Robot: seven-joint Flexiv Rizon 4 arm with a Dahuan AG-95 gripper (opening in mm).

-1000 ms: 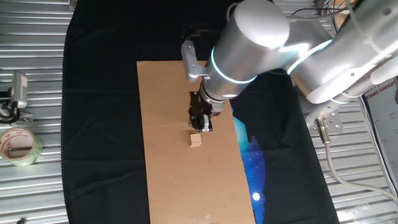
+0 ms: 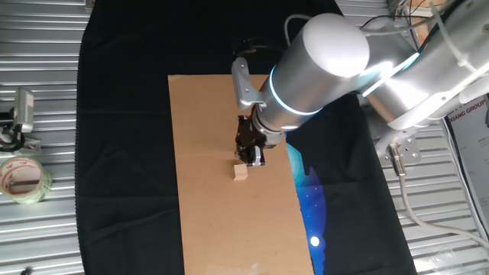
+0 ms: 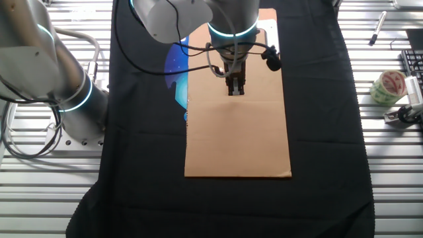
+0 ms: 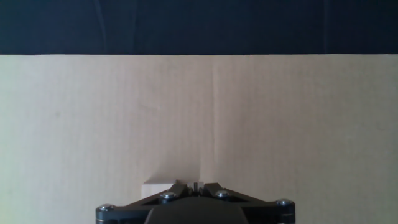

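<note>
A small wooden block [image 2: 240,173], close in colour to the cardboard under it, lies on the brown sheet [image 2: 221,221]. My gripper [image 2: 255,159] is right beside it, a little up and to the right in exterior view 1. In the wrist view the block [image 4: 158,186] peeks out just left of the gripper's tips [image 4: 196,187], its lower part hidden by the black finger linkage. The fingers are together with nothing visible between them. Exterior view 2 shows the gripper [image 3: 236,91] over the sheet, but the block cannot be made out there.
Black cloth [image 2: 126,168] surrounds the cardboard. A blue printed piece [image 2: 311,210] sticks out along its right edge. Off the cloth, a tape roll [image 2: 25,180] and a grey device [image 2: 23,111] rest on the ribbed metal table. Most of the cardboard is bare.
In exterior view 1 my arm and gripper have shifted slightly to the right over the last second. The block lies where it was.
</note>
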